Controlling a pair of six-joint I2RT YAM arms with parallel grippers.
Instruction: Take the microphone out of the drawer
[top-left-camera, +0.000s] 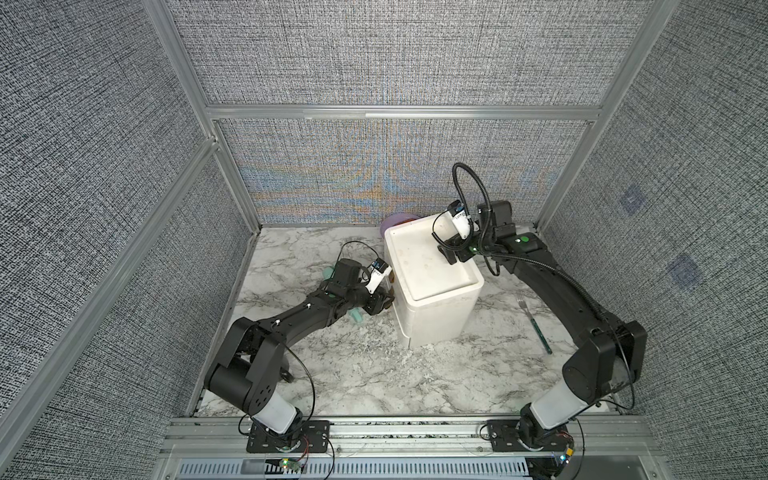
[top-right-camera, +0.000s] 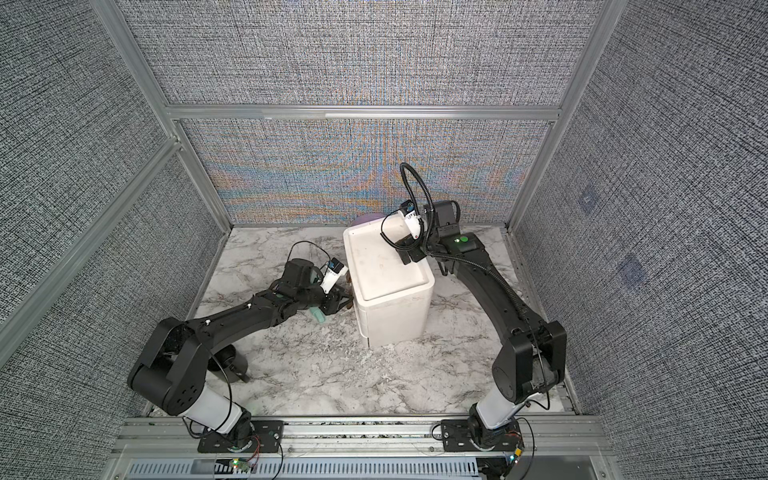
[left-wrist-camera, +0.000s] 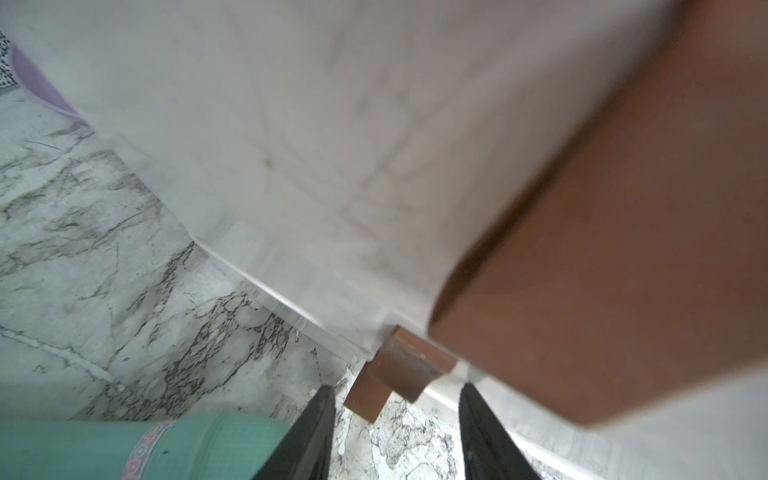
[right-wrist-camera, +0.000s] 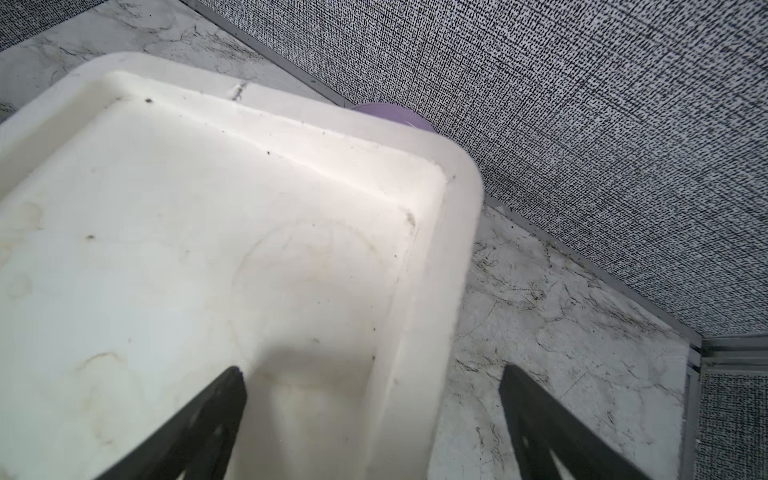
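Note:
A white drawer cabinet stands mid-table, its drawer side facing my left arm. No microphone shows in any view. My left gripper is open at that side; a small brown handle lies ahead of the gap between its fingertips. A larger brown piece, blurred and close to the lens, covers the right of the left wrist view. Whether a drawer stands ajar, I cannot tell. Over the cabinet top's right rim, my right gripper is open, with one finger on each side of the rim in view.
A teal cylindrical object lies beside the left gripper. Behind the cabinet is a purple round item. A fork with a dark green handle rests on the right. The table's front middle is free apart from scattered bits.

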